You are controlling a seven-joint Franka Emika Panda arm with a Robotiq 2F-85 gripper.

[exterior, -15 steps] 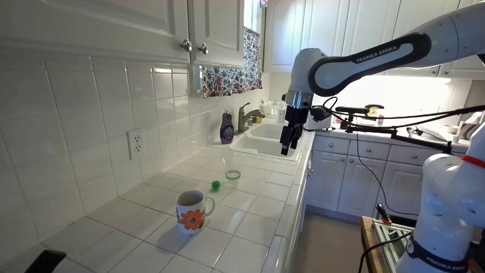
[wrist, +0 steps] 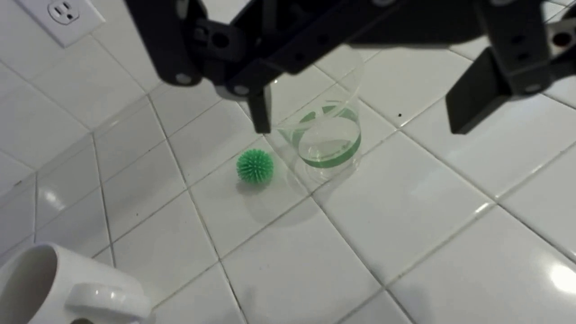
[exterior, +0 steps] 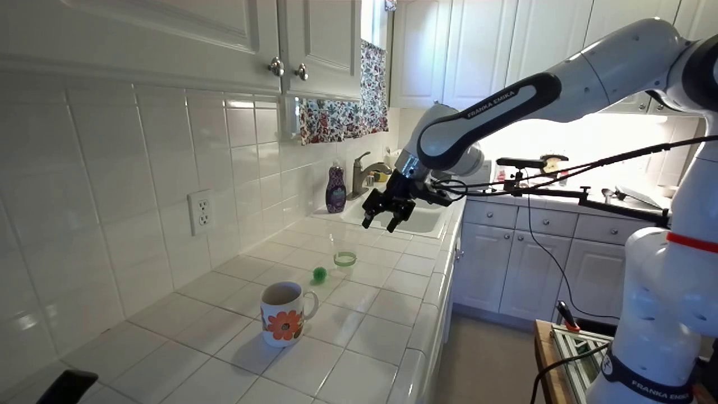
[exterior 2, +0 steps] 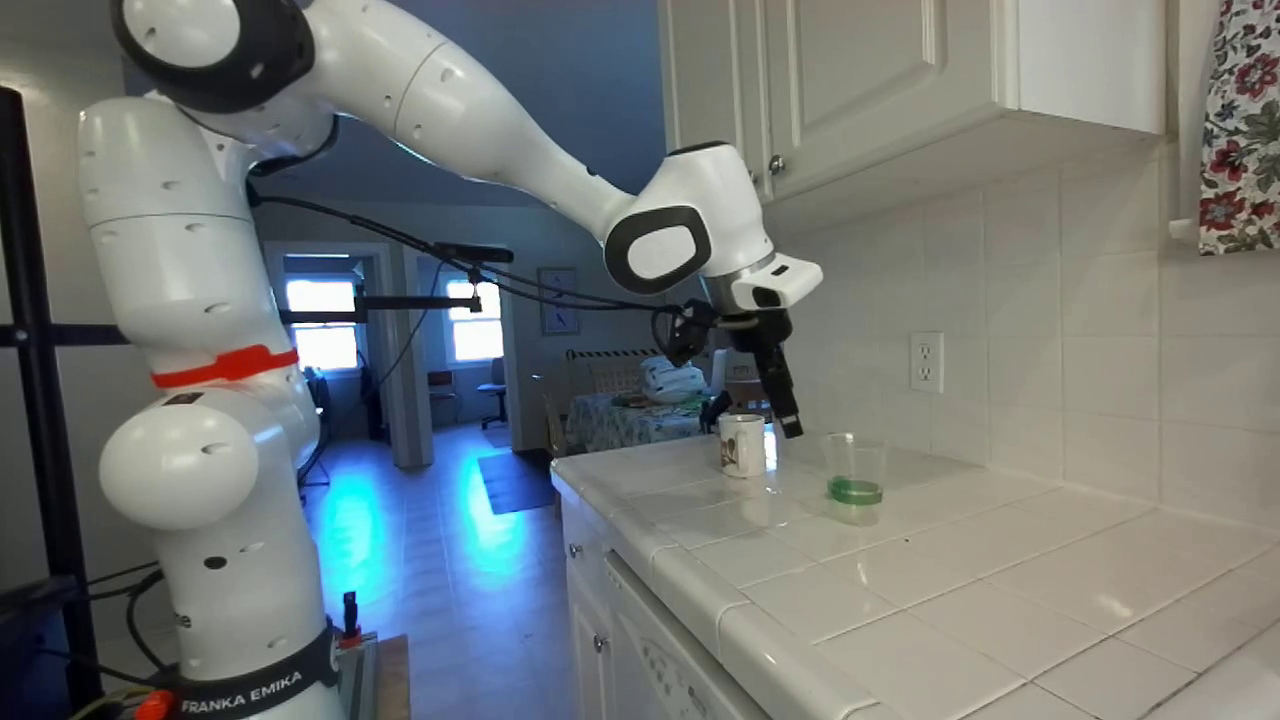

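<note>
On the tiled counter stands a clear cup with a green band (exterior: 344, 258), upright. A spiky green ball (wrist: 255, 167) lies on the tiles close beside it, on the mug's side. Nearer the first exterior camera is a white mug with an orange flower (exterior: 282, 323), its handle toward the cup. My gripper (exterior: 380, 225) hangs tilted above the counter, higher than the cup and toward the counter's front edge from it. In the wrist view its dark fingers (wrist: 477, 92) are wide apart, with nothing gripped; the cup's upper part is partly hidden behind the gripper.
The tiled wall with an outlet (exterior: 201, 212) bounds the counter on one side. A purple soap bottle (exterior: 336, 188) and the faucet (exterior: 361, 176) stand by the sink (exterior: 422, 220). The counter's front edge (exterior 2: 768, 636) is clear, as are the tiles around the cup, except for the green ball.
My arm has swung toward the wall side, left in exterior view 1, and the gripper has tilted and turned. The cup, ball and mug have stayed put.
</note>
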